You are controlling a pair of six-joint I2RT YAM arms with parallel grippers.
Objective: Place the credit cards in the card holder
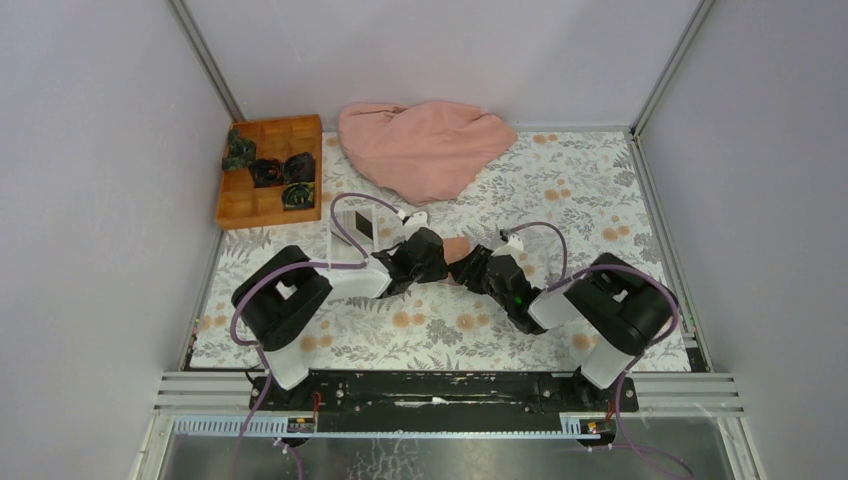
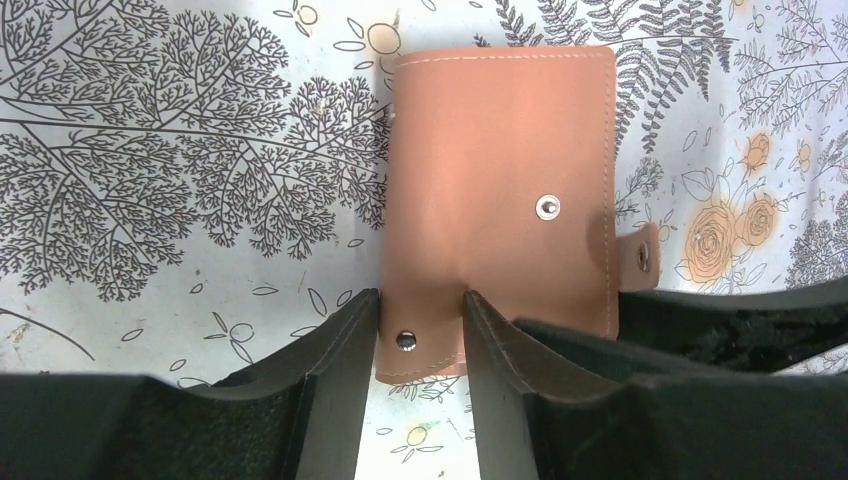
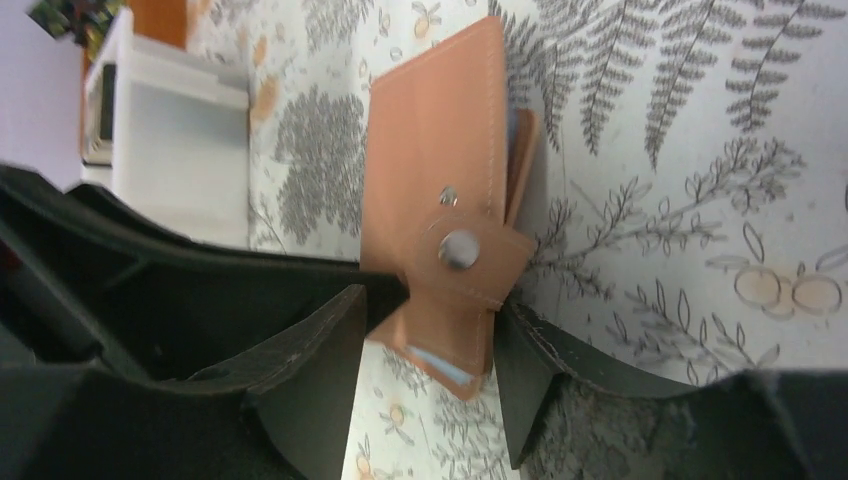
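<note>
The brown card holder [image 2: 500, 150] lies folded over on the cloth, a snap stud on its face and a short strap [image 2: 638, 258] sticking out on the right. My left gripper is partly open over the holder's near left part. From the right, my right gripper reaches in, open, its fingers on either side of the holder's near edge and snap strap [image 3: 475, 255]. Whether the pads touch the leather, I cannot tell. A pale, bluish edge [image 3: 442, 366] shows between the holder's layers. No separate loose card is visible.
At the left, a white stand [image 1: 352, 235] is partly behind my left arm. An orange compartment tray [image 1: 232, 207] with dark items sits at the back left. Pink cloth [image 1: 425, 145] lies at the back. The right side of the table is clear.
</note>
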